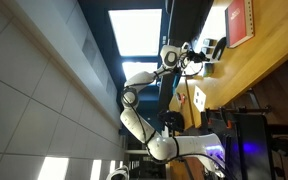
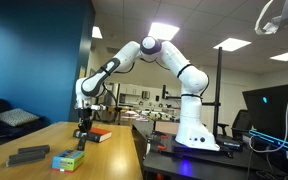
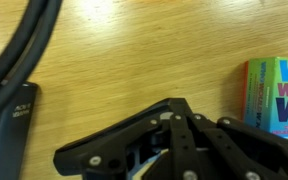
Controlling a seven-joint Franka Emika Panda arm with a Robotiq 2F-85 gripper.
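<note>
My gripper is shut over the wooden table, low in the wrist view, and nothing shows between its fingers. To its right stands a small colourful box (image 3: 284, 97) with bold lettering, apart from the fingertips. A dark, flat-edged object (image 3: 8, 135) lies at the left of the wrist view. In exterior view 2 the gripper (image 2: 82, 132) is low above the table, with the colourful box (image 2: 68, 160) closer to that camera. A long black object (image 2: 26, 156) lies left of the box there. The fingertips are too small to make out in the exterior views.
A red item (image 1: 239, 22) lies on the table beyond the gripper in exterior view 1. Black cables (image 3: 22, 55) cross the upper left of the wrist view. Bare wood (image 2: 119, 158) extends to the right of the box.
</note>
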